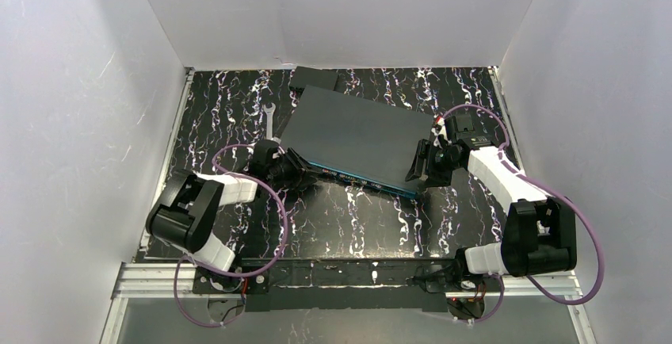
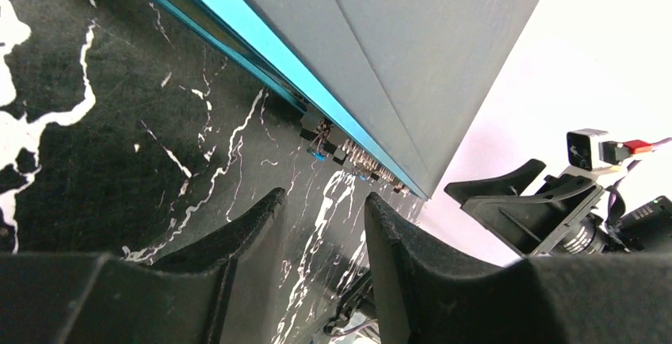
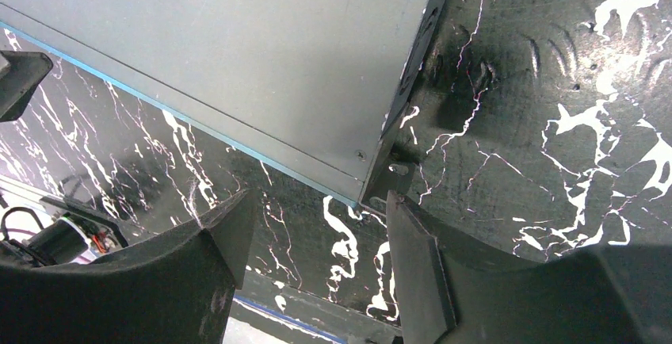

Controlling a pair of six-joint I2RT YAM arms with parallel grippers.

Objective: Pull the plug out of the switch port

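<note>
The switch, a flat dark grey box with a blue front edge, lies at an angle on the table. Along that front, the left wrist view shows a row of ports and small metal parts. A small dark piece with a blue bit sits there too; I cannot tell whether it is the plug. My left gripper is at the box's front left corner, fingers apart and nothing between them. Near the front right corner, my right gripper is also open and empty, its fingertips close to the corner.
A wrench lies left of the box, and a small dark block behind it. Purple cables loop around both arms. The table in front of the box is clear. Pale walls enclose the sides and back.
</note>
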